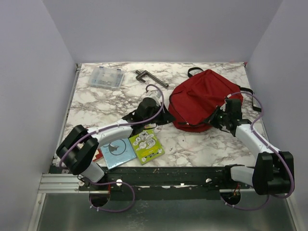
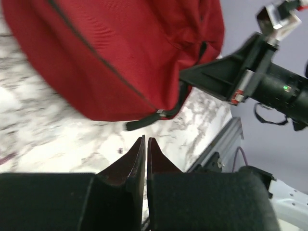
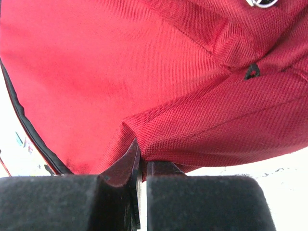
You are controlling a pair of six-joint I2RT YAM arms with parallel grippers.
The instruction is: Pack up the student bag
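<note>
The red bag [image 1: 204, 94] lies on the right half of the marble table, its zip-edged opening facing front left. My right gripper [image 1: 211, 120] is at the bag's front edge. In the right wrist view, its fingertips pinch a fold of red fabric [image 3: 163, 139]. My left gripper [image 1: 172, 119] hovers by the bag's left corner. Its fingers are nearly together in the left wrist view, a narrow gap between them and nothing held. Just beyond those fingertips a black zipper end [image 2: 144, 121] hangs from the bag's edge. The bag's inside is hidden.
A blue book [image 1: 119, 154] and a yellow-green book [image 1: 147, 146] lie front left, with a red item [image 1: 97, 155] partly under the left arm. A clear case [image 1: 106, 77] and a dark grey bent object [image 1: 151, 78] sit at the back. The front middle is bare.
</note>
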